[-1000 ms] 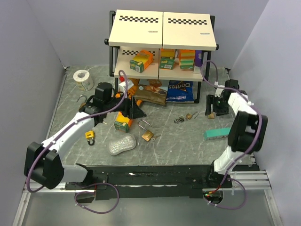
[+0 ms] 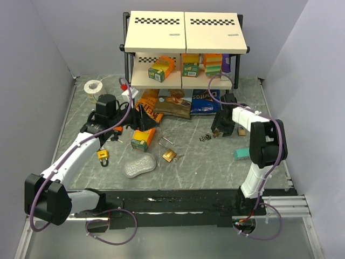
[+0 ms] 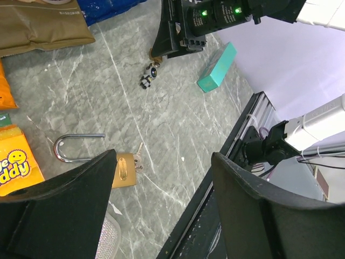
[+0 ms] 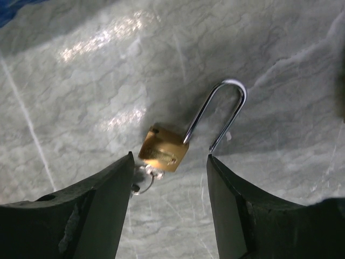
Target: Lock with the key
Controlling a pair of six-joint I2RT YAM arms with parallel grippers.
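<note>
A brass padlock with a long raised shackle lies mid-table, keys beside it, also seen in the left wrist view. My left gripper hovers above the orange boxes, open, its fingers wide apart in the left wrist view. My right gripper is low at the table's right, open, over small metal items. In the right wrist view a padlock with a long shackle and keys lies ahead of its fingers. A yellow padlock lies at the left.
The shelf unit with boxes stands at the back, snack bags beneath. A clear oval item lies front centre, a teal box at right. The table's middle between padlock and teal box is fairly clear.
My right gripper has moved left from the right edge to over the small items. My left gripper has shifted slightly back and left.
</note>
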